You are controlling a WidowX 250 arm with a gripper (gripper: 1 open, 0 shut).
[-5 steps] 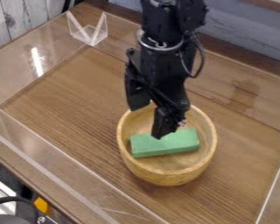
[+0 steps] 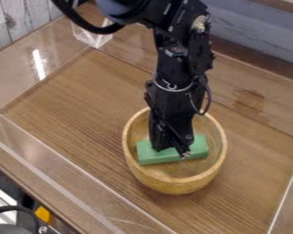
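Observation:
A round tan bowl (image 2: 174, 179) sits on the wooden table, right of centre. In it lies a flat green block (image 2: 160, 156). My black gripper (image 2: 174, 146) reaches down into the bowl, shut, its tip over the block and partly hiding it. Nothing shows held; whether the fingertips touch the block cannot be told.
Bare wooden table (image 2: 63, 110) surrounds the bowl, with free room to the left and right. A clear plastic holder (image 2: 94, 32) stands at the back left. A pale raised ledge runs along the back right.
My gripper has moved down into the bowl and its fingertips have come closer together over the green block. The bowl has not visibly moved.

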